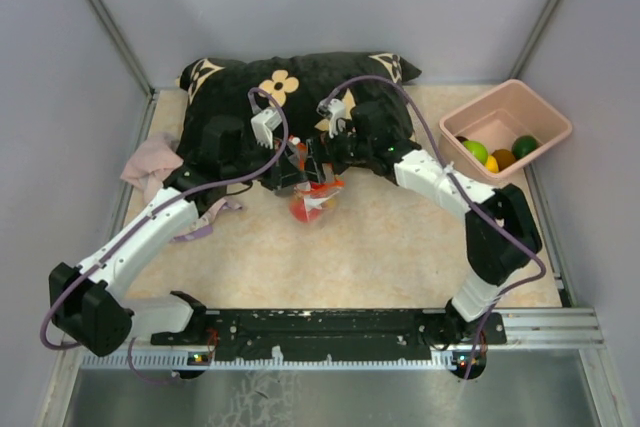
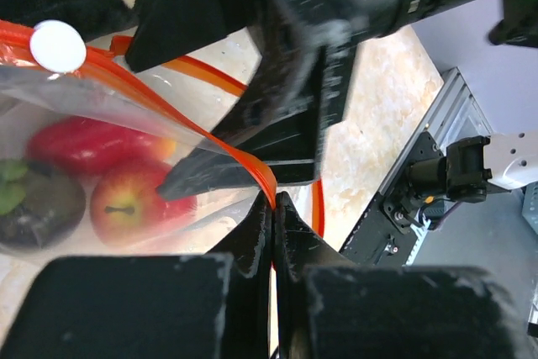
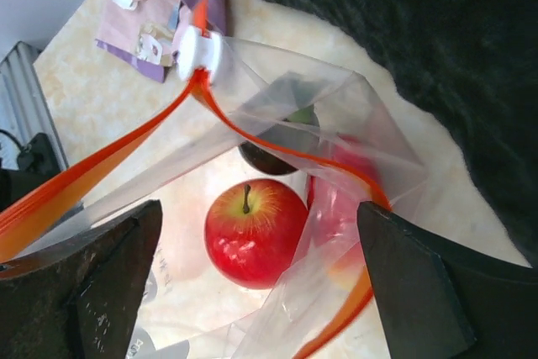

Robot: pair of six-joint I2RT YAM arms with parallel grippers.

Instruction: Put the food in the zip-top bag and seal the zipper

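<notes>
The clear zip bag (image 1: 315,205) with orange zipper holds a red apple (image 2: 139,206), a red oblong fruit (image 2: 97,145) and a dark mangosteen (image 2: 38,212). My left gripper is shut on the orange zipper edge, beside the bag's opening. My right gripper is open over the bag mouth, its fingers either side of the apple seen below. The white zipper slider (image 2: 57,46) sits at the far end of the orange strip.
A pink bin (image 1: 505,97) of fruit stands at back right. A black flowered cushion (image 1: 230,87) lies along the back, pink cloth (image 1: 150,162) at left. The front table is clear.
</notes>
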